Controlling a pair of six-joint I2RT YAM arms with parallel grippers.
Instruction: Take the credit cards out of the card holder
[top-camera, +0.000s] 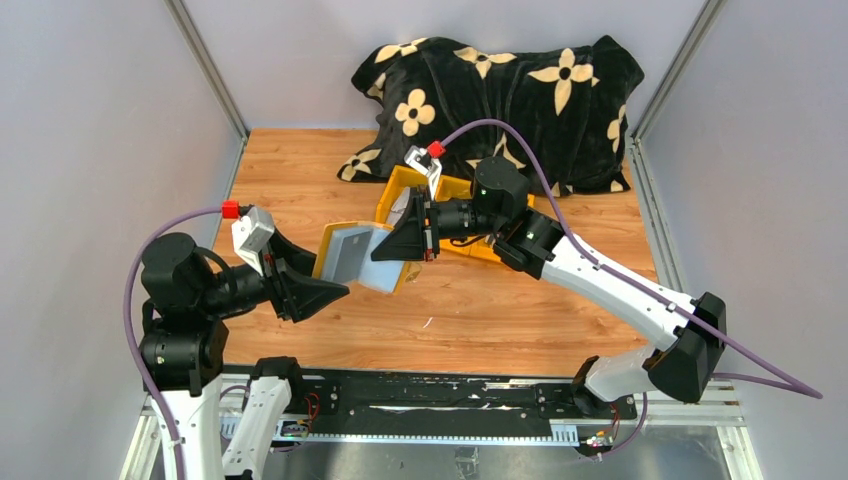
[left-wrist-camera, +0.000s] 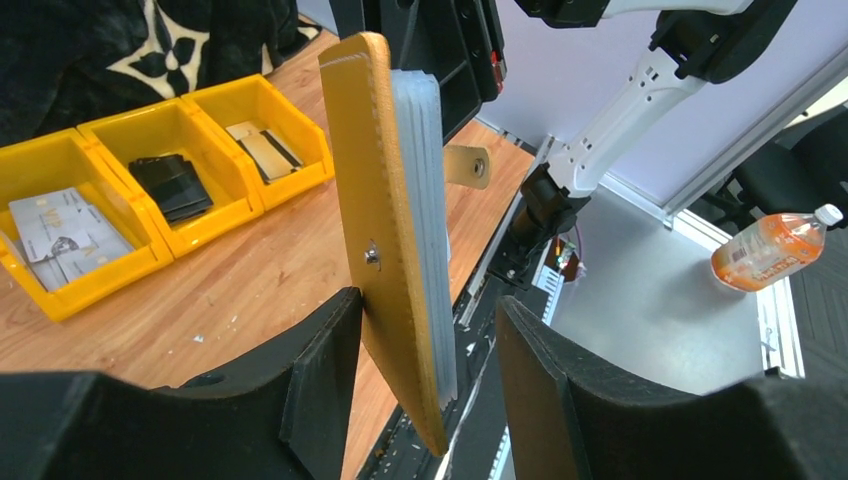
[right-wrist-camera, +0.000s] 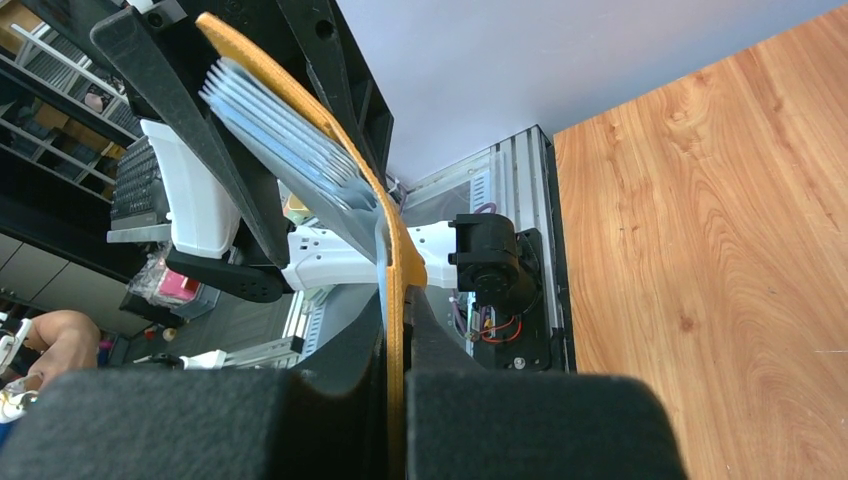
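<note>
The tan card holder (top-camera: 340, 232) hangs spread open in the air between the two arms, its clear bluish sleeves (left-wrist-camera: 425, 230) showing. A grey card (top-camera: 350, 257) shows in the left-hand sleeve in the top view. My right gripper (top-camera: 384, 252) is shut on the holder, whose cover (right-wrist-camera: 397, 300) runs between its fingers in the right wrist view. Around the holder's other end stands my left gripper, open. One left finger (left-wrist-camera: 335, 345) is close against the outer cover; whether it touches is unclear. A gap separates the other finger (left-wrist-camera: 525, 350) from the sleeves.
Behind the holder stand yellow bins: one with white cards (left-wrist-camera: 65, 235), one with black cards (left-wrist-camera: 172, 188), one with beige and dark cards (left-wrist-camera: 268, 150). A dark flowered cushion (top-camera: 500, 110) lies at the back. The front of the wooden table (top-camera: 470, 330) is clear.
</note>
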